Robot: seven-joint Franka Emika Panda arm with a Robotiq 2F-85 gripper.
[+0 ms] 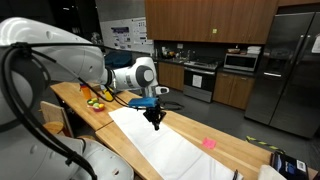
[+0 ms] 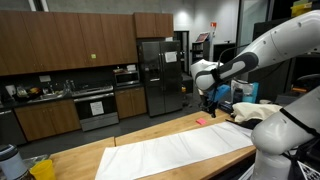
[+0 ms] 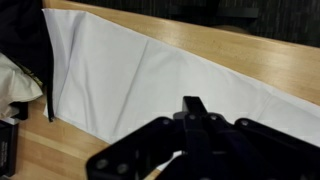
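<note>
A long white cloth (image 1: 172, 146) lies almost flat along the wooden table. In exterior view 2 the cloth (image 2: 150, 155) stretches across the table in front of the arm, and in the wrist view the cloth (image 3: 150, 80) shows faint crease lines. My black gripper (image 1: 155, 120) hangs above the cloth, pointing down and apart from it. Dark gripper parts (image 3: 218, 122) fill the bottom of the wrist view, and nothing held is visible there. How far the fingers stand apart cannot be made out.
A small pink item (image 1: 209, 143) rests on the table beyond the cloth. Colourful objects (image 1: 95, 103) sit at the left in exterior view 1. A yellow container (image 2: 42, 170) stands at the near left of exterior view 2. Dark and pale fabric (image 3: 22, 75) lies beside the cloth's end.
</note>
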